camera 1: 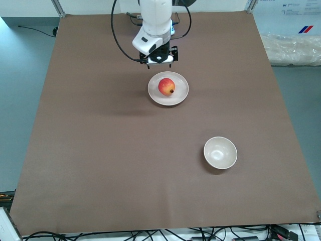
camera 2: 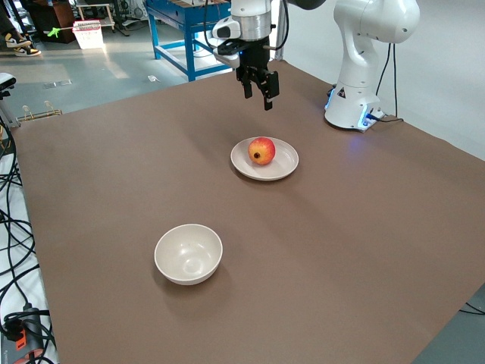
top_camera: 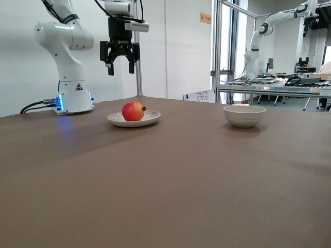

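Note:
A red pomegranate (camera 1: 166, 86) rests on a white plate (camera 1: 168, 99), also seen in the top view and in the right view. An empty white bowl (camera 1: 220, 152) stands apart, nearer the front in the left view. My black gripper (camera 2: 258, 92) hangs above the table behind the plate, clear of the pomegranate; in the top view the gripper (top_camera: 120, 69) has its fingers apart, with nothing visible between them.
The brown table (camera 1: 110, 165) is otherwise clear. The arm's base (top_camera: 75, 98) stands at the back edge. Cables (camera 2: 11, 227) run along an outer edge, off the tabletop.

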